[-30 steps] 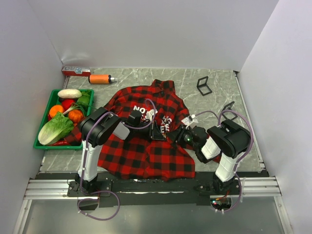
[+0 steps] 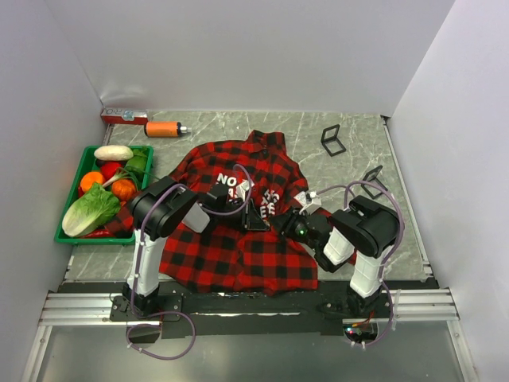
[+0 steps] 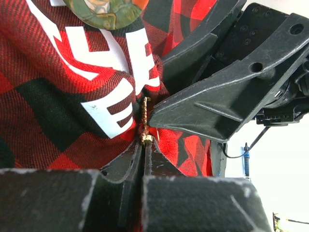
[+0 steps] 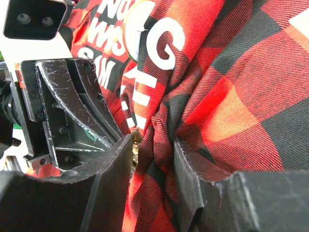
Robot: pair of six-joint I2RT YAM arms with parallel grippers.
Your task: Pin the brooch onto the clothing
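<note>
The red and black checked shirt (image 2: 262, 263) with white lettering lies spread on the table. In the left wrist view, my left gripper is shut on a small gold brooch (image 3: 144, 121), which stands edge-on against the cloth. The right gripper is open around a gathered fold of the shirt, its fingertips (image 4: 181, 152) close beside the fabric. Left of that fold, the gold brooch (image 4: 136, 145) shows in part. Whether its pin passes through the cloth cannot be seen.
A round picture badge (image 3: 104, 10) sits on the shirt near the lettering. At the left stands a green basket (image 2: 60, 227) of vegetables. An orange bottle (image 2: 163, 129) is behind and left, and two dark frames are behind and right.
The right arm has shifted slightly to the left and its cable has changed position. My left arm stays almost still at the shirt.
</note>
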